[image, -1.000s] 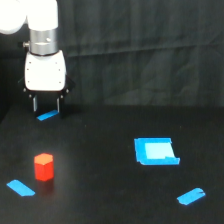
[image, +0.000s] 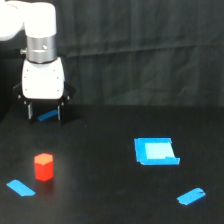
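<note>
My gripper (image: 45, 112) is at the far left with its two fingers spread wide. A flat blue piece (image: 48, 115) shows in the gap between them, lying on the dark surface; the fingers do not appear closed on it. Whether the fingertips touch the table cannot be told. An orange-red block (image: 44, 167) sits nearer the camera. To the right is a blue piece with a white square centre (image: 159, 150).
Two other flat blue pieces lie near the front, one at left (image: 20, 188) and one at right (image: 191, 196). A dark curtain (image: 140, 50) hangs behind. The middle of the black table (image: 100, 160) is clear.
My gripper has come down a little, so its fingers now reach the level of the blue piece. The other things have not moved.
</note>
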